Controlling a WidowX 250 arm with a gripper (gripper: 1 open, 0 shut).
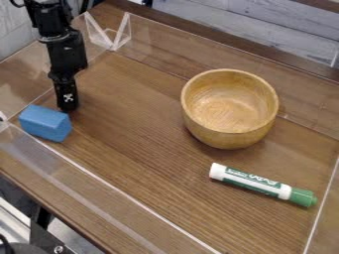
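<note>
My black gripper (66,101) is low at the left of the table in the camera view, shut, with nothing visible between its fingers. Just below it, toward the front left, lies a light blue block (46,123), apart from the fingertips as far as this view shows. A tan round bowl (228,104) stands right of centre. A green and white cylinder (261,186) lies on its side at the front right.
The wooden table (153,169) is otherwise clear through its middle and front. Its left edge runs close by the block, with dark cables beyond it at the lower left.
</note>
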